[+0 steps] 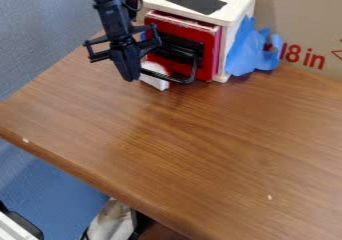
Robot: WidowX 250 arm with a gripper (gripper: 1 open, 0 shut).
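My black gripper (131, 69) hangs at the upper left, its fingertips pointing down in front of a red and white box-like appliance (201, 32) with a black handle frame on its front. A white piece (155, 78) shows low at the front of the appliance, just right of my fingertips. Whether the fingers are open or shut cannot be made out.
A blue crumpled item (251, 50) sits right of the appliance, with a cardboard box (307, 24) behind. The wooden table (174, 164) is clear in the middle and front; its left edge drops to a blue floor.
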